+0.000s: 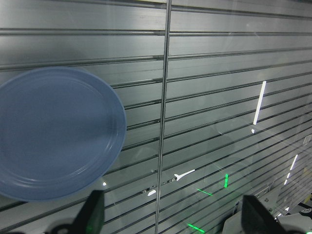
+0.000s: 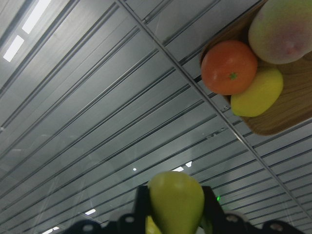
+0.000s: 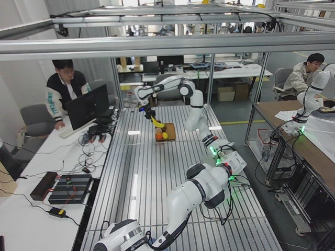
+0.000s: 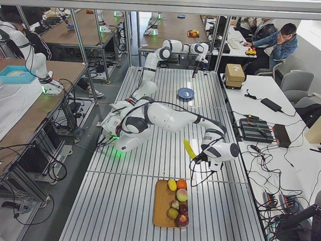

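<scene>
My right gripper is shut on a banana (image 4: pixel 190 149), held in the air beside a wooden tray (image 4: pixel 161 203) of fruit. The tray holds a lemon (image 2: pixel 256 92), an orange (image 2: pixel 229 68), a peach (image 2: pixel 278 31) and several other fruits. My left gripper is above the table at the other end, near a blue plate (image 4: pixel 185 93) with nothing on it; in the left wrist view the plate (image 1: pixel 58 131) fills the left side, and only dark finger edges show at the bottom, with no object between them.
The slatted metal table (image 4: pixel 115 201) is clear between plate and tray. Cables hang along the arms and at the table's side. Desks with monitors, electronics and people stand around the table.
</scene>
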